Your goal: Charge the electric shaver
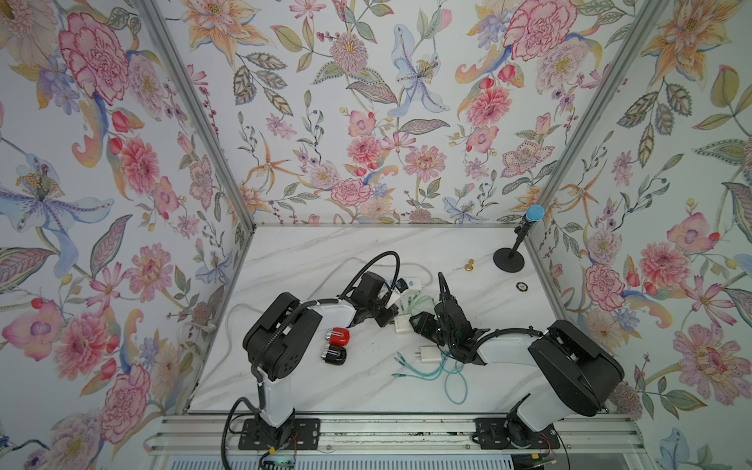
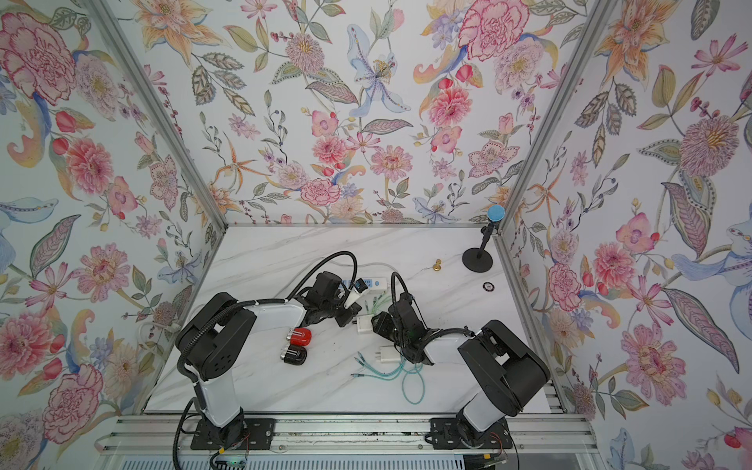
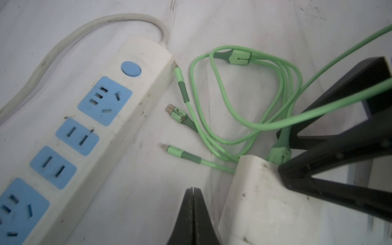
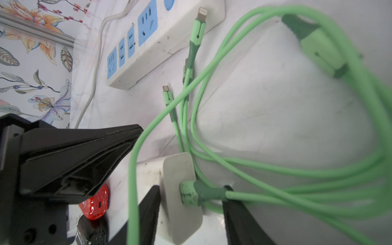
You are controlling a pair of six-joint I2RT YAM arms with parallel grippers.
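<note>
Beside the white adapter [image 3: 269, 204], my left gripper is shut, its tips together with nothing between them. The adapter lies outside those fingers, to their right. In the right wrist view my right gripper stands open, with the adapter's end and the green cable plug [image 4: 192, 192] in the gap between its fingers. The green cable [image 4: 261, 167] runs off in loops, its loose connectors [image 3: 175, 151] lying near the white power strip [image 3: 134, 104]. I cannot make out the shaver in any view.
A red plug [image 1: 338, 336] and a black plug [image 1: 334, 355] lie left of the adapter. A second white adapter [image 1: 430, 355] with teal cables is in front. A blue-topped stand [image 1: 510, 259] occupies the back right. The two grippers are very close together.
</note>
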